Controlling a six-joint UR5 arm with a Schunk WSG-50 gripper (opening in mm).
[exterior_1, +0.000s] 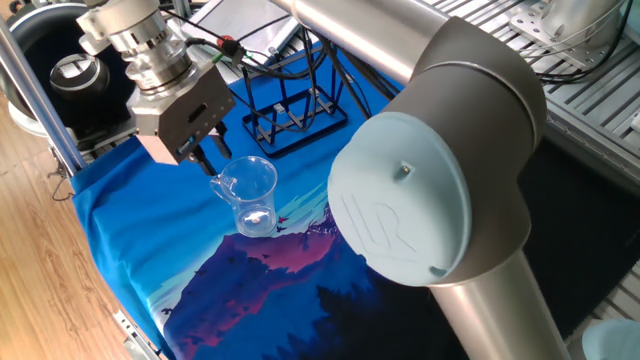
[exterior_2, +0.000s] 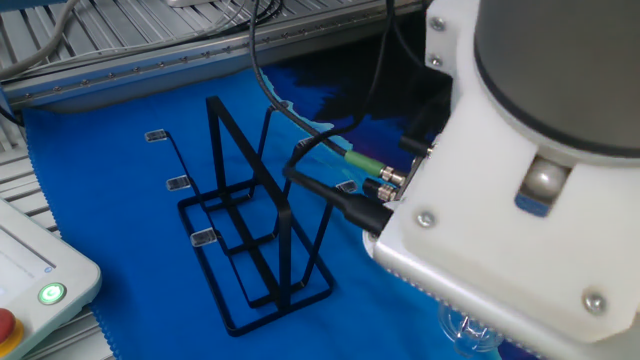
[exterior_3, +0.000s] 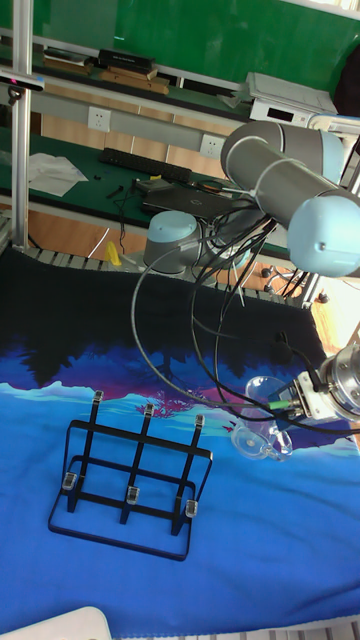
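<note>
A clear glass cup with a side handle stands on the blue printed cloth in the first exterior view. Just beyond its handle side and higher up, my gripper points downward. Its two dark fingers are apart with nothing between them, so it is open. The second exterior view shows only a bit of the glass cup under the white wrist housing, and the fingers are hidden there. In the third view the cup is at the right, partly overlapped by the wrist and a cable connector.
A black wire rack with pale-tipped prongs stands on the cloth, a short way from the cup. Loose cables hang from the arm above the cloth. A tablet-like panel with a red button lies at the edge.
</note>
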